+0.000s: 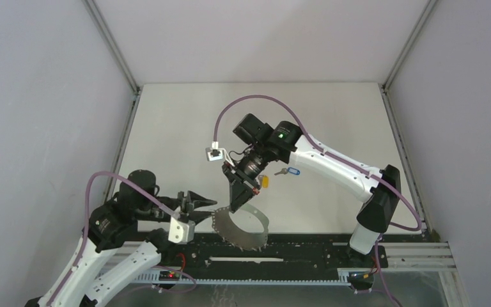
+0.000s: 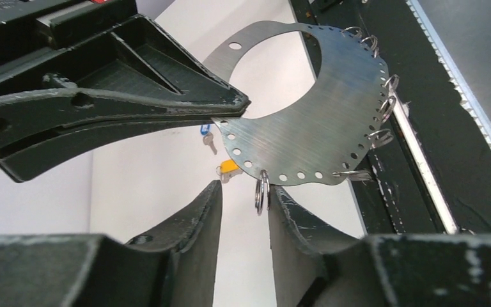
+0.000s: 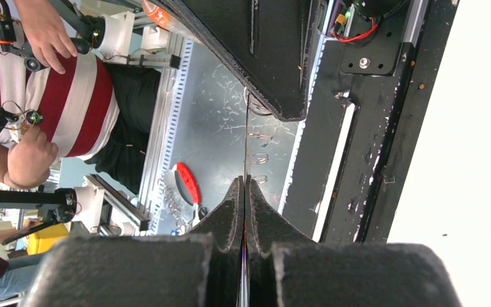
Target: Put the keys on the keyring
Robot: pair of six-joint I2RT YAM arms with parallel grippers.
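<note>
A flat silver keyring plate [image 2: 313,109] with a large round opening hangs above the table's front edge. Wire rings run along its holed rim. My right gripper [image 1: 233,210] is shut on the plate, which shows edge-on in the right wrist view. One wire ring [image 2: 262,192] hangs from the rim between the fingertips of my left gripper. That gripper is partly open, with a gap showing on the ring's left; contact on its right is unclear. On the table lie a key with a blue tag [image 1: 293,171] and a key with a yellow tag [image 1: 264,181].
Beyond the white table's front edge runs a black rail with a pale strip [image 1: 246,259]. Red-handled scissors [image 3: 188,185] lie on the grey surface below, near a seated person. Most of the white tabletop [image 1: 179,128] is bare.
</note>
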